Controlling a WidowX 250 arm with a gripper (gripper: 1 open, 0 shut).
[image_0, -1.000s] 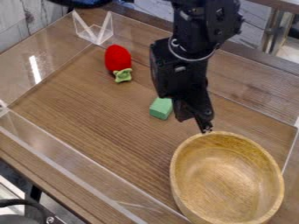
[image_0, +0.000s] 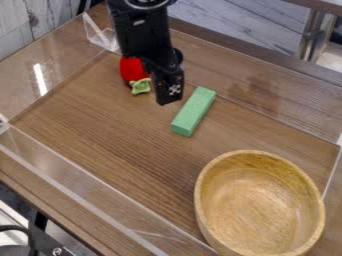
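Note:
My black gripper (image_0: 152, 88) hangs over the upper middle of the wooden table, open. Just behind its left side is a red object (image_0: 131, 70), partly hidden, with a small green piece (image_0: 140, 87) below it. A mint-green block (image_0: 194, 112) lies to the right of the gripper, apart from it. A large round tan bowl (image_0: 258, 205) stands at the bottom right.
The left and middle of the table (image_0: 107, 150) are clear, as is the upper right. A dark cable shows at the bottom left corner, and white structures border the top.
The gripper has moved from low over the bowl's back rim, up and left, toward the red object and away from the camera, uncovering the mint-green block.

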